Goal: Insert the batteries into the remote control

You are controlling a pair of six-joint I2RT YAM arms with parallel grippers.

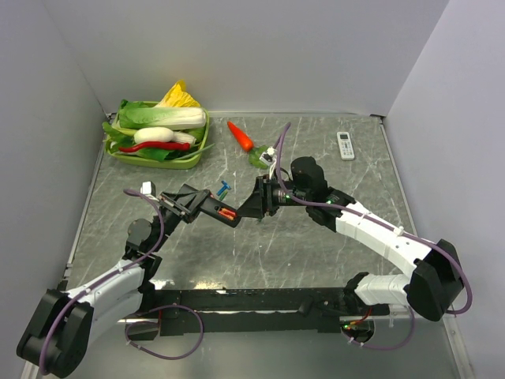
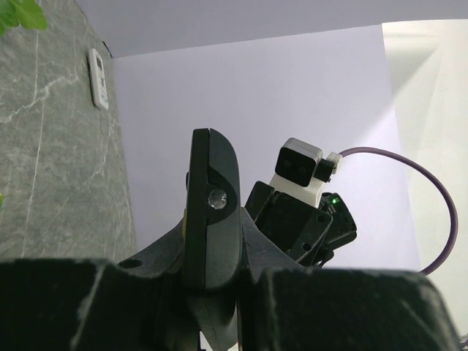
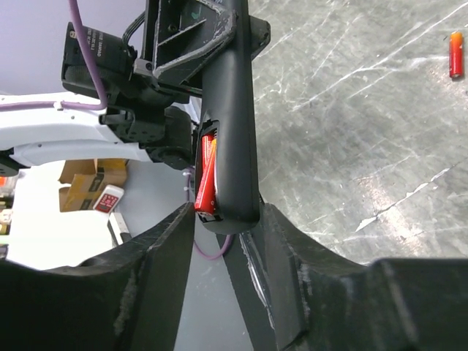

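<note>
My left gripper (image 1: 192, 204) is shut on the black remote (image 1: 218, 208), held above the table with its battery compartment exposed. Red batteries (image 3: 206, 177) lie in that compartment in the right wrist view, at the remote's end. My right gripper (image 1: 248, 210) is right at that end; its dark fingers (image 3: 146, 285) reach toward the batteries from below in its wrist view. Whether anything is between them is hard to tell. A loose red-and-orange battery (image 3: 455, 55) lies on the marble table in the right wrist view.
A green basket of vegetables (image 1: 155, 162) stands at the back left, with a carrot (image 1: 241, 136) and a green vegetable (image 1: 258, 156) near the middle back. A white remote (image 1: 346, 145) lies at the back right. Blue items (image 1: 223, 189) lie behind the held remote. The front middle of the table is clear.
</note>
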